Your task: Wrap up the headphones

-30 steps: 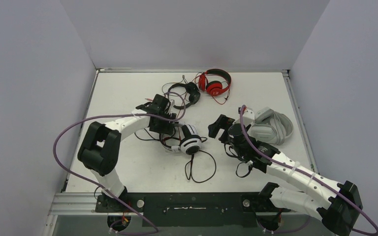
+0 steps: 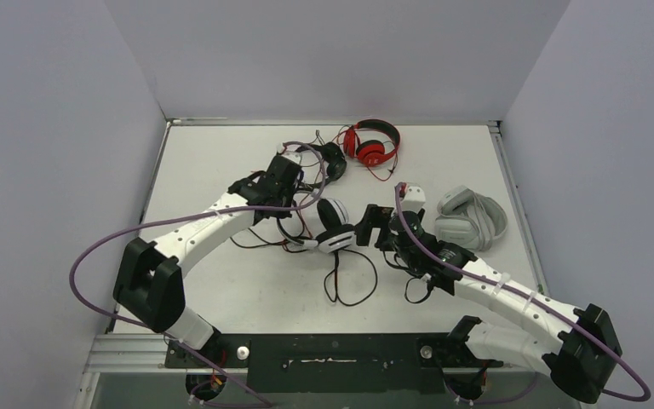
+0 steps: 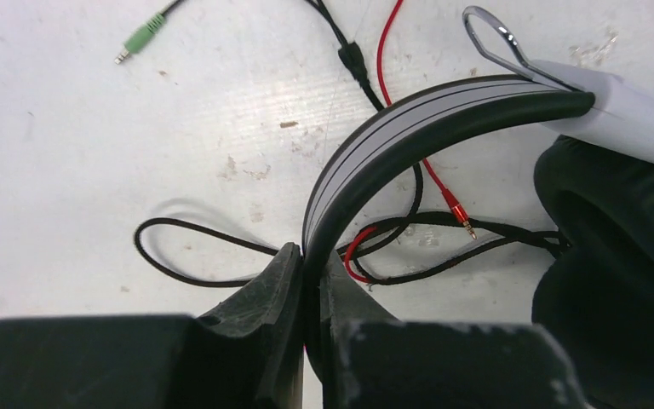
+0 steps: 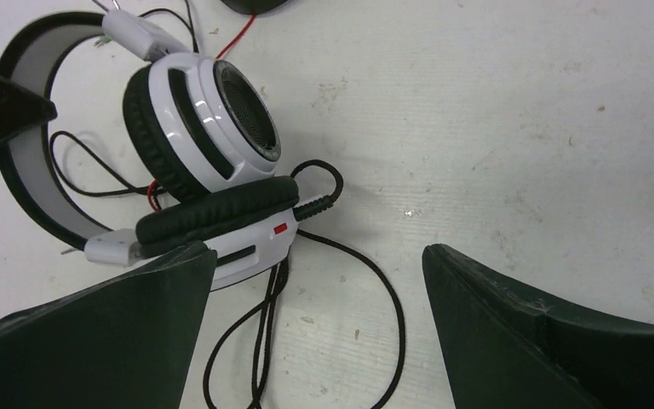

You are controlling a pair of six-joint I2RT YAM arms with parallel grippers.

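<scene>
Clear of the table, the white-and-black headphones (image 4: 213, 119) hang by their headband (image 3: 366, 153). My left gripper is shut on that band. Both ear cups show in the right wrist view, the lower one (image 4: 251, 243) with the cable leaving it. This black cable (image 2: 373, 271) trails in a loose loop on the table below. My right gripper stands open beside the cups, its fingers (image 4: 511, 332) apart with nothing between them. In the top view the left gripper's tips are hidden by its own arm.
Red headphones (image 2: 371, 152) and black headphones (image 2: 334, 160) lie at the back. White headphones (image 2: 470, 217) rest at the right, behind the right arm. A green plug (image 3: 143, 34) and a red plug (image 3: 458, 213) lie loose. The front left of the table is clear.
The left arm has risen and carried the headphones up off the table, tilting the cups. My right gripper has shifted slightly toward them and remains open.
</scene>
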